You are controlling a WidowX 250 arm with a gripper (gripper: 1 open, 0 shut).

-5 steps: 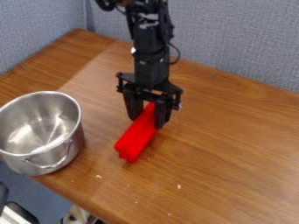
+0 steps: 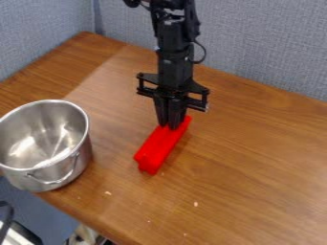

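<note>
A long red block (image 2: 159, 145) lies diagonally on the wooden table (image 2: 255, 172). My black gripper (image 2: 171, 117) reaches down from above onto the far end of the block, its fingers close together there; whether they grip it is hard to tell. A steel pot (image 2: 41, 144) stands at the left edge of the table, apart from the block.
Grey padded walls border the table at the back and left. The right half and back left of the table are clear. The table's front left edge runs below the pot.
The red block has shifted slightly toward the back and right along with the gripper, whose fingers now look closer together than about a second ago.
</note>
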